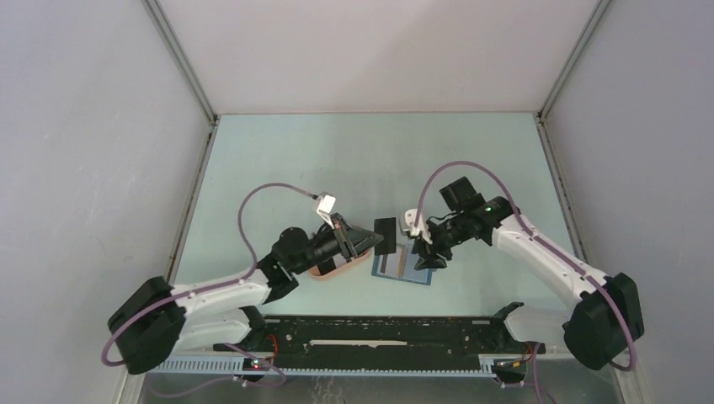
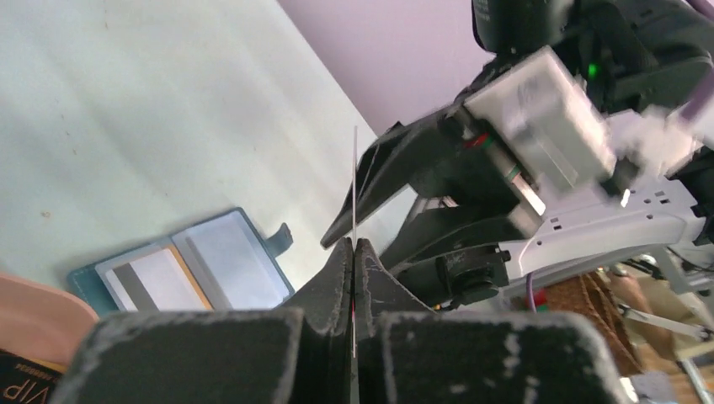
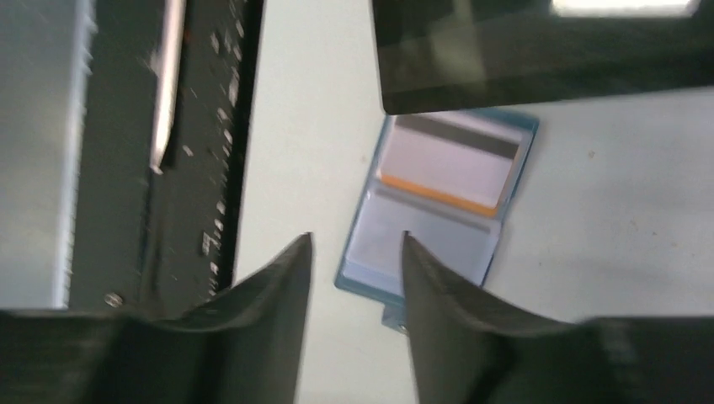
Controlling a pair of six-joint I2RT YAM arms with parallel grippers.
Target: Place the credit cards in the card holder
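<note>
A black card (image 1: 385,236) is held up by my left gripper (image 1: 376,241), which is shut on one end of it. In the left wrist view this card (image 2: 354,181) shows edge-on as a thin line rising from the fingertips. The blue-grey card holder (image 1: 405,275) lies opened flat on the table below, with light pockets; an orange-edged strip and a grey band (image 3: 455,132) cross one half. My right gripper is to the right of the card, its fingers (image 3: 295,261) apart with nothing between them; the black card passes in front of it, clear of its fingertips.
Left of the holder, partly under my left arm, sits a pink tray (image 1: 330,273) with cards; one black card with VIP lettering (image 2: 29,380) lies in it. The table's back half (image 1: 370,151) is clear. Both grippers are close together.
</note>
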